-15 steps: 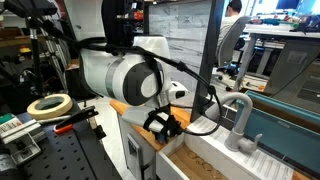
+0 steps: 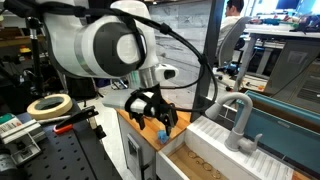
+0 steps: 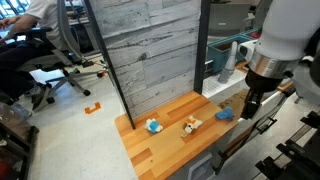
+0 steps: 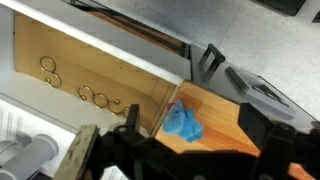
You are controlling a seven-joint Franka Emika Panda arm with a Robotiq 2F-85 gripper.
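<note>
A small blue thing [image 2: 162, 136] lies on the wooden board, by the open drawer [image 2: 177, 159]. In the wrist view this blue thing [image 4: 182, 122] shows between and beyond my open fingers, apart from both. My gripper [image 2: 157, 138] hangs above the board with nothing held. From the other side, the gripper [image 3: 258, 126] is seen close to the blue thing [image 3: 228, 113], which rests at the board's edge. Farther along the board are an orange and white toy [image 3: 191, 125] and a second blue and white item [image 3: 153, 126].
Gold rings [image 4: 92, 96] lie on the drawer's wooden floor. A grey faucet [image 2: 238, 113] rises beside the drawer. Tape [image 2: 49, 106] lies on the left. The near end of the wooden board [image 3: 145, 165] has the blue thing on it.
My gripper has lifted and shifted towards the left of exterior view 1. The blue thing, largely hidden beneath it a second ago, now shows on the board.
</note>
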